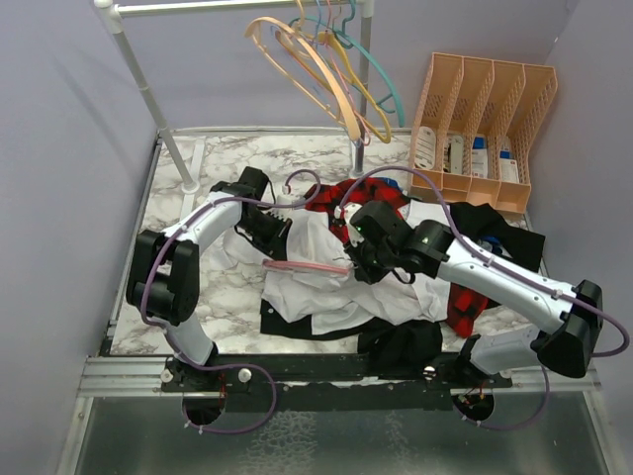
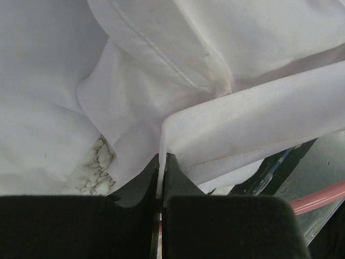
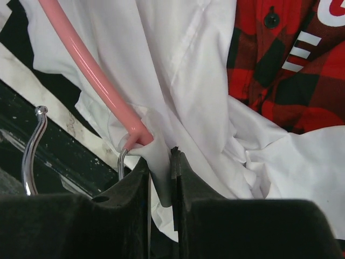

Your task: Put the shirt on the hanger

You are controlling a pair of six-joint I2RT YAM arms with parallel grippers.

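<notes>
The white shirt (image 1: 312, 297) lies crumpled at mid-table, and the pink hanger (image 1: 307, 267) spans its upper part between my two grippers. In the left wrist view, a thin edge of the white shirt (image 2: 226, 127) runs between the closed fingers of my left gripper; the pink hanger (image 2: 321, 199) passes at lower right. My right gripper is shut with white cloth between its fingers, right beside one end of the pink hanger (image 3: 97, 78). That cloth wraps around the hanger's end. The other end of the hanger is hard to make out.
Several hangers (image 1: 336, 79) hang from the white rack (image 1: 148, 89) above the table. A red plaid shirt (image 3: 296, 75) and dark clothes (image 1: 499, 233) lie at right. An orange divided bin (image 1: 485, 124) stands at back right. Bare marble (image 1: 232, 322) shows at left.
</notes>
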